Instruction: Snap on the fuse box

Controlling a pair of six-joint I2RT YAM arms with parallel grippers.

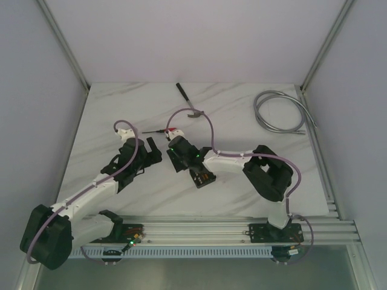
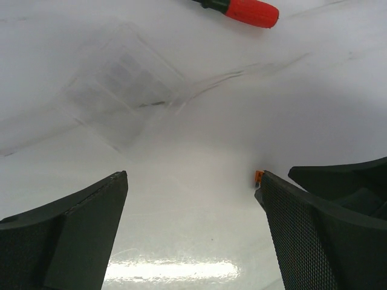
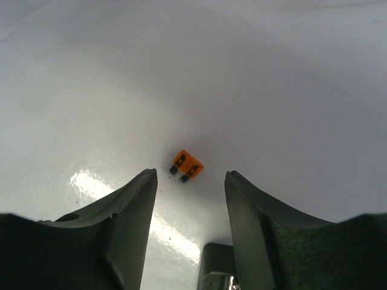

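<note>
A small orange fuse [image 3: 187,163] with dark prongs lies on the table, just beyond the fingertips of my right gripper, which is part open and empty. In the left wrist view it peeks out beside the open, empty left gripper. The dark fuse box [image 1: 202,178] sits at the table's middle, partly under the right arm; its edge [image 3: 214,263] shows at the bottom of the right wrist view.
A red-handled screwdriver [image 2: 251,12] lies behind the grippers. A hammer [image 1: 190,103] is at the back, a coiled grey hose [image 1: 281,130] at the right. The left part of the table is clear.
</note>
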